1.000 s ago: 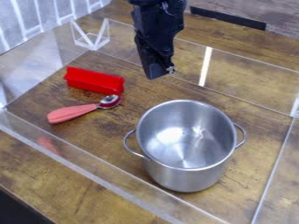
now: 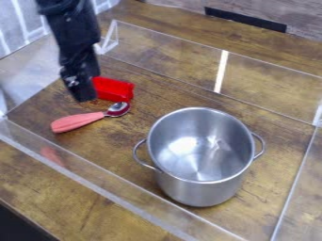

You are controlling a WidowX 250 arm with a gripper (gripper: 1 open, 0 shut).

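Note:
My black gripper [image 2: 78,83] hangs at the upper left, blurred, its fingers open beside a red block [image 2: 113,89] and partly in front of it. Just below, on the wooden surface, lies a spoon [image 2: 78,121] with a pink handle and a metal bowl end. At the lower right stands a steel pot [image 2: 199,174] with two side handles, empty inside.
Clear acrylic walls border the wooden work area [image 2: 259,118] on several sides. The wood behind the pot is clear. A white lattice railing shows at the top left.
My gripper has moved left and down from above the middle back to beside the red block, now covering part of it. The spoon and pot have not moved.

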